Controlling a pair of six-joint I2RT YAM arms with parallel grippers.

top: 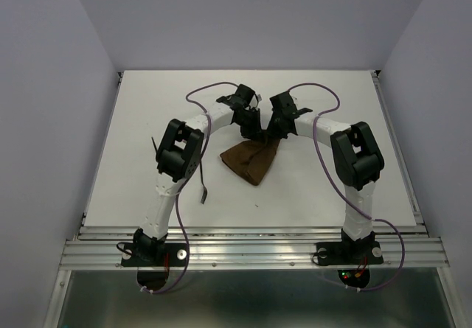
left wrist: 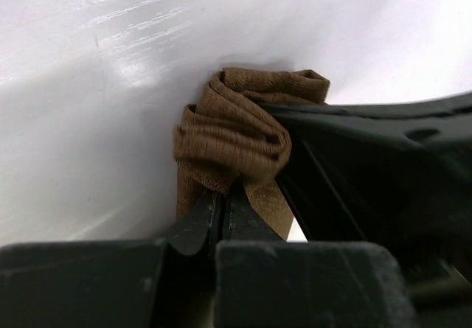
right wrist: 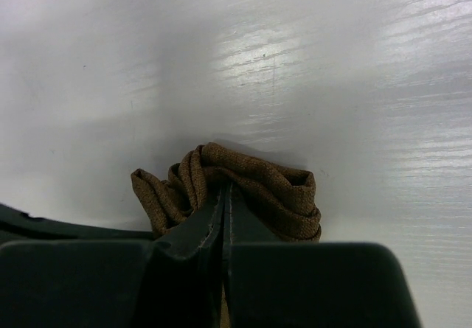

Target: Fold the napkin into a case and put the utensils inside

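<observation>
The brown napkin (top: 247, 162) lies folded lengthwise at the table's middle, its far end bunched up. My left gripper (top: 254, 133) is shut on that far end; in the left wrist view the bunched folds (left wrist: 228, 144) rise around its fingertips. My right gripper (top: 276, 133) is shut beside it at the same end, its closed tips pressed into the napkin's folds (right wrist: 265, 188); whether cloth is between them is hidden. A thin dark utensil (top: 203, 194) lies left of the napkin, partly hidden by the left arm.
The white table (top: 332, 210) is clear at the front and right. Another thin dark piece (top: 154, 144) shows left of the left arm. The two wrists are close together at the back middle.
</observation>
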